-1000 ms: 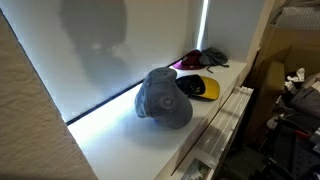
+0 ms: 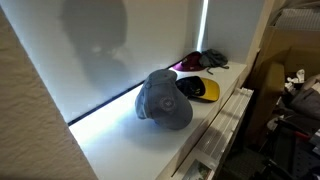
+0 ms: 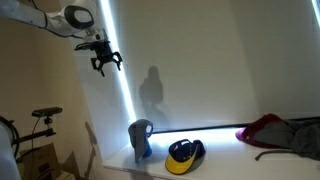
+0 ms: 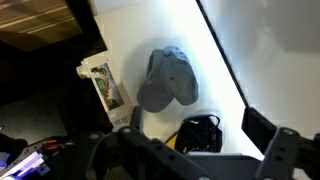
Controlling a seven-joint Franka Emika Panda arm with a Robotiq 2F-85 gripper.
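Observation:
A grey cap (image 2: 163,100) rests on the white shelf (image 2: 112,147), nearest the first exterior camera. Farther along lies a black cap with a yellow brim (image 2: 207,90). Beyond it are a dark red cap (image 2: 187,63) and a dark grey one (image 2: 213,59). High above the shelf, my gripper (image 3: 108,68) hangs with its fingers spread and nothing between them. Looking down in the wrist view, the grey cap (image 4: 167,78) appears ahead of the open fingers, while the black cap (image 4: 199,134) shows lower, partly covered by the gripper body. The first exterior view does not include the gripper.
A white blind hangs right behind the caps. Along the shelf's front run a narrow ledge (image 2: 228,125) and a printed sheet (image 4: 104,84). Bare shelf surface lies to the near side of the grey cap.

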